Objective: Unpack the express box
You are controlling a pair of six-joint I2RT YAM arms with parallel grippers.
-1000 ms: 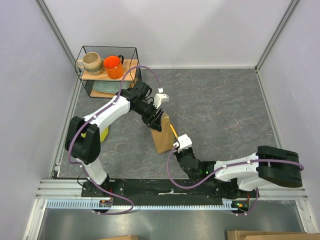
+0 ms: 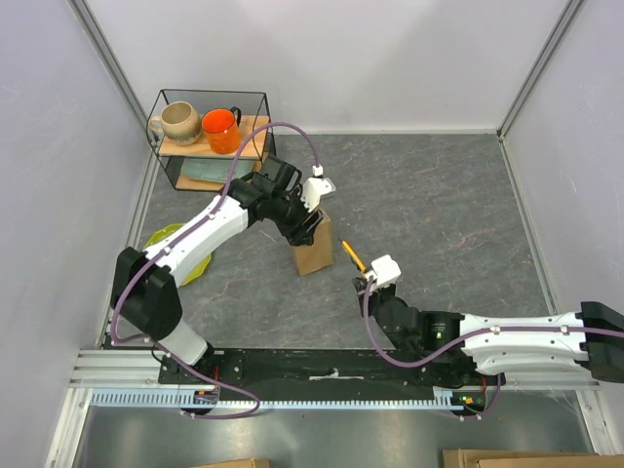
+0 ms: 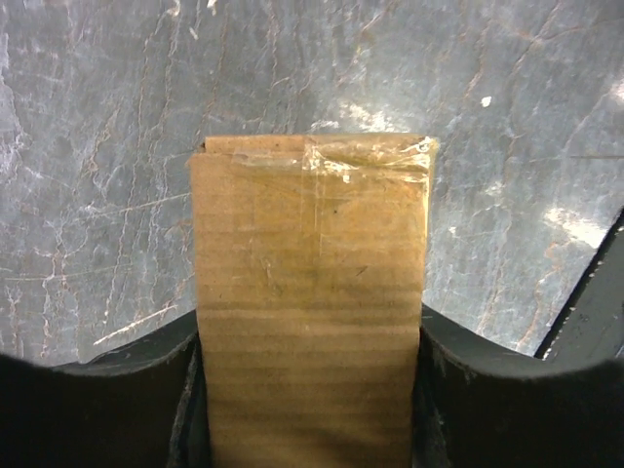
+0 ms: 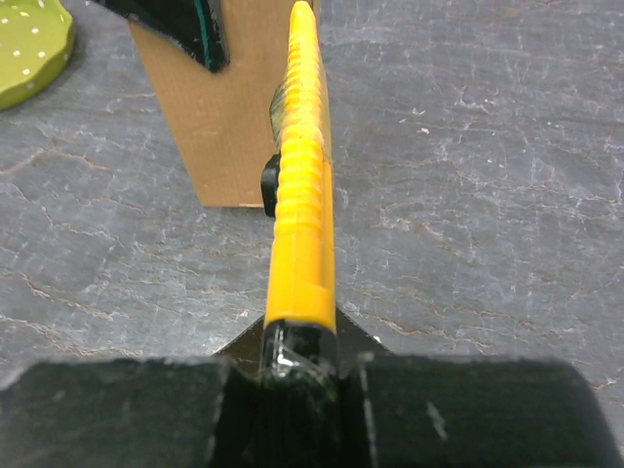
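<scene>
A brown cardboard box [image 2: 314, 255] stands on the grey floor at the centre of the top view. My left gripper [image 2: 308, 232] straddles its upper part. In the left wrist view, tape crosses the top end of the box [image 3: 312, 234], and a finger lies close against each side; how hard they press does not show. My right gripper [image 2: 367, 281] is shut on the black end of a yellow box cutter [image 4: 302, 234]. The cutter points toward the box and appears clear of it in the top view.
A wire rack [image 2: 216, 95] holding a beige mug [image 2: 179, 124] and an orange mug [image 2: 220, 132] stands at the back left. Partly behind the left arm lies a green dotted plate [image 2: 195, 270]. Grey floor [image 2: 429, 205] is clear toward the back right.
The right gripper and the cutter have drawn away from the box, to the right. The left gripper and the box have shifted slightly, with the box's lower end now farther back.
</scene>
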